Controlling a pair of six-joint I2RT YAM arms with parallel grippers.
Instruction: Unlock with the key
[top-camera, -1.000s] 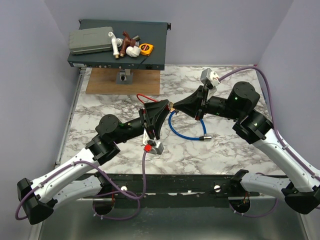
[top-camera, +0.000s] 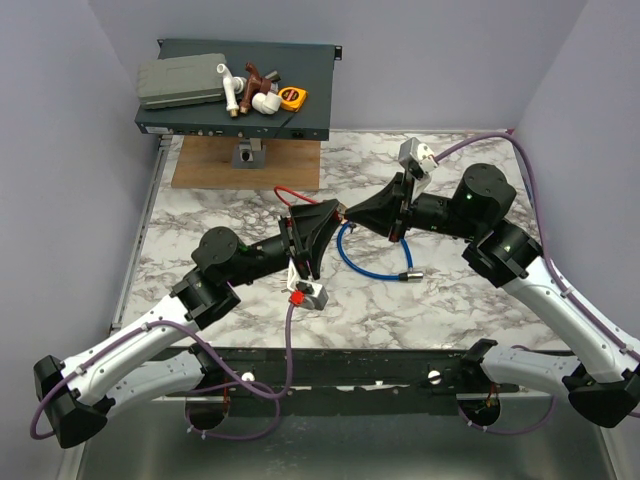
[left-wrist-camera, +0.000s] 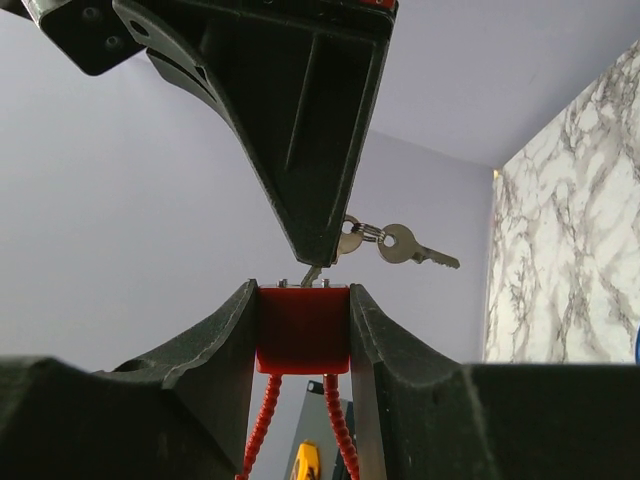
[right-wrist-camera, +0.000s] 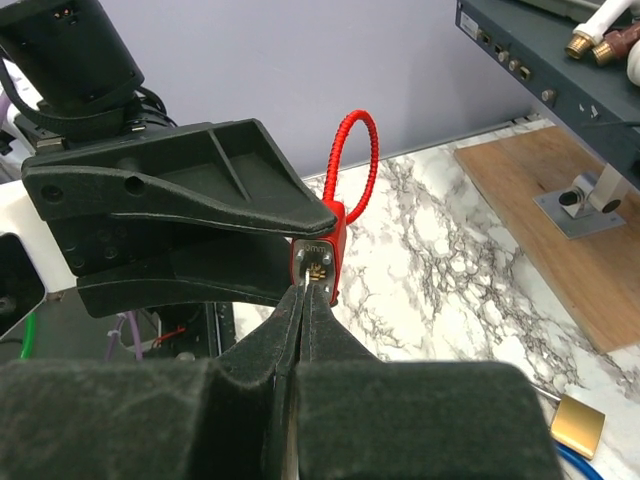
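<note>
My left gripper (top-camera: 330, 215) is shut on a red lock body (left-wrist-camera: 302, 330), with a red cable (right-wrist-camera: 369, 150) looping from it. Its end face (right-wrist-camera: 314, 262) shows small number markings and metal parts. My right gripper (top-camera: 348, 214) is shut, its tips at that face, a thin light piece showing at them. In the left wrist view keys (left-wrist-camera: 400, 245) hang just behind the right fingertip, which partly hides them.
A dark raised shelf (top-camera: 300, 60) with fittings and a tape measure stands at the back over a wooden board (top-camera: 200, 170). A blue cable (top-camera: 380, 275) and a brass padlock (right-wrist-camera: 577, 425) lie on the marble table (top-camera: 470, 310).
The right arm has shifted very slightly at the red lock. Otherwise both arms hold almost the same pose.
</note>
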